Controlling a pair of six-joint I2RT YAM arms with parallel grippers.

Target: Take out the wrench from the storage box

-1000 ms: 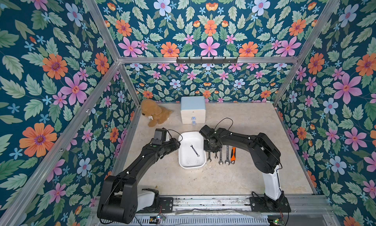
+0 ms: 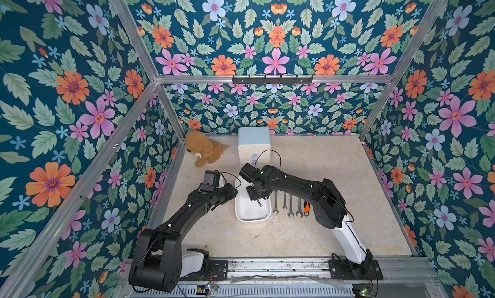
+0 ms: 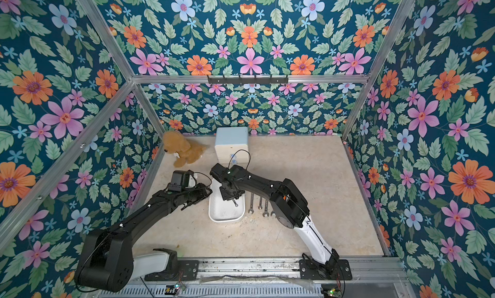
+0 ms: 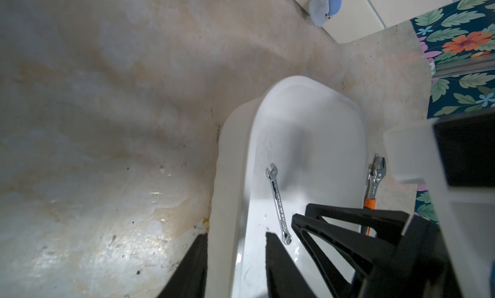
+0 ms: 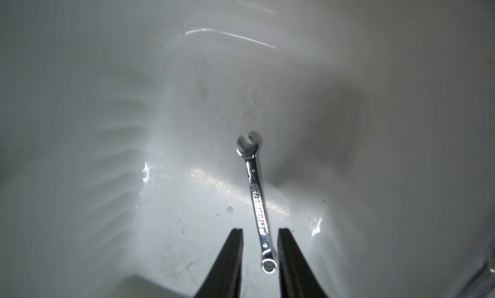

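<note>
The white storage box (image 2: 253, 214) stands in front of the drawer unit. A small silver wrench (image 5: 256, 197) lies on its floor, open end toward the top of the right wrist view; from above, my right arm hides most of it. My right gripper is part open over the box's inside, its fingers (image 5: 232, 259) on either side of the wrench's ring end in that view. Whether they touch it cannot be told. My left gripper has the box's left wall between its fingers, shut on it.
Several wrenches (image 2: 290, 207) and an orange-handled tool (image 2: 306, 207) lie right of the box. Behind it stands a blue-topped drawer unit (image 2: 254, 138); a brown plush toy (image 2: 204, 149) sits back left. The table's right side is otherwise clear.
My right gripper has moved left, from the box's right rim to over its inside, now covering most of the wrench. The left arm and the box look unmoved.
</note>
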